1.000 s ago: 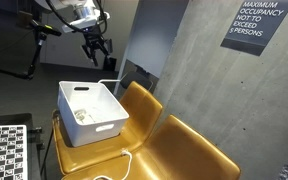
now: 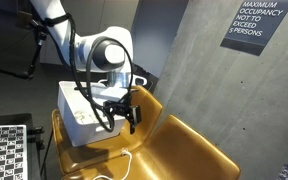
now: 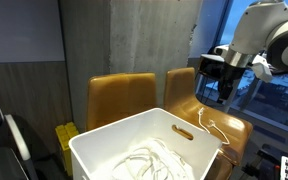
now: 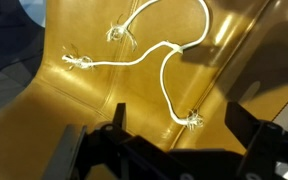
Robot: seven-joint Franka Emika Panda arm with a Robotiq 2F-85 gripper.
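Over the tan leather seat (image 4: 79, 105) hangs my gripper, its fingers apart and empty. A white rope (image 4: 166, 78) with frayed ends and a small knot lies loose on the leather below; exterior view 2 shows the same rope (image 3: 212, 122) on the chair at the right. The gripper (image 3: 216, 91) is above it there, not touching. The white bin (image 3: 109, 132) has more white rope (image 3: 152, 160) piled inside. In exterior view 1 the arm covers part of the bin (image 2: 76, 128).
A row of joined tan chairs (image 2: 179, 150) runs along a grey concrete wall (image 2: 199, 85). A checkered board (image 2: 4, 155) stands at the lower left. Yellow blocks (image 3: 67, 137) sit beside the chairs. The chair at the right of exterior view 1 has the white rope on its seat.
The arm has come down and toward the chairs, from high behind the bin to low over the seat. The bin and the loose rope have not moved.
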